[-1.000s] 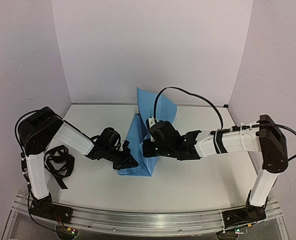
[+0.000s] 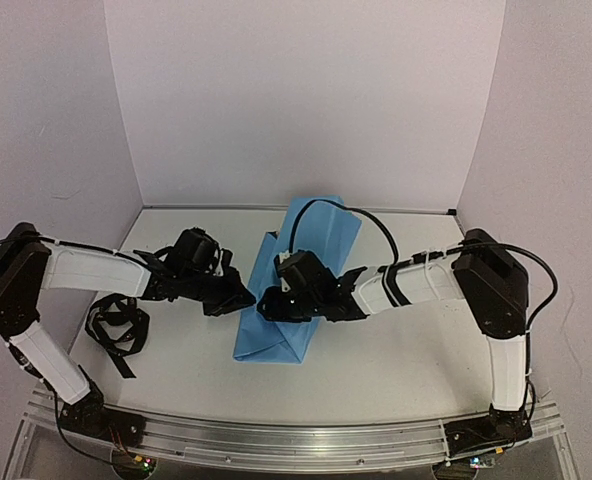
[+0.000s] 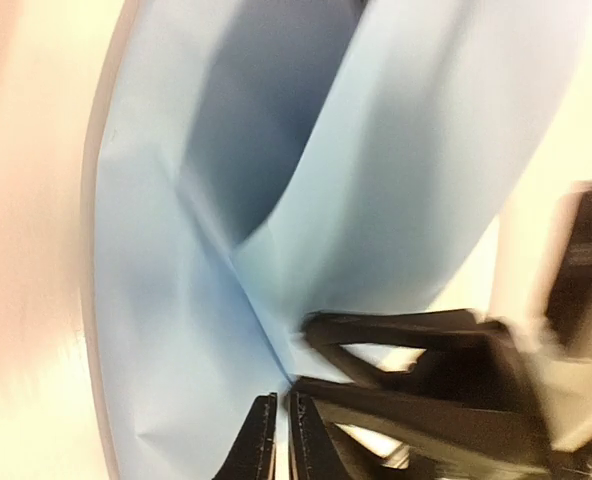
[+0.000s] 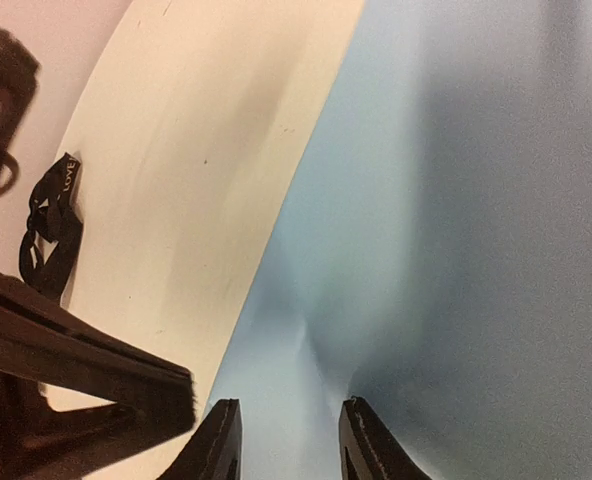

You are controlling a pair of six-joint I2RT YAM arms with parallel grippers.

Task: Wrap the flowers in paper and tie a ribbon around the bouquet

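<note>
Blue wrapping paper [image 2: 321,235] lies folded in the middle of the table, its near end [image 2: 268,345] reaching toward the front. The flowers do not show now. At the paper's left edge is my left gripper [image 2: 249,303]; its fingertips [image 3: 266,405] are close together, with nothing visible between them. My right gripper [image 2: 263,306] reaches over the paper from the right, fingers [image 4: 226,420] apart, only blue paper showing behind the gap. A black ribbon [image 2: 118,325] lies loosely coiled on the table to the left, lettering on one part of it.
My two grippers are very close together over the paper. White walls [image 2: 306,100] close in the back and sides. The table [image 2: 406,360] is bare to the right and in front, with a metal rail [image 2: 276,425] along its front edge.
My left gripper has drawn back left, away from the paper's middle. Over the second, my right gripper came left across the paper. The paper's upper part changed shape, and the pink bit at its top is hidden.
</note>
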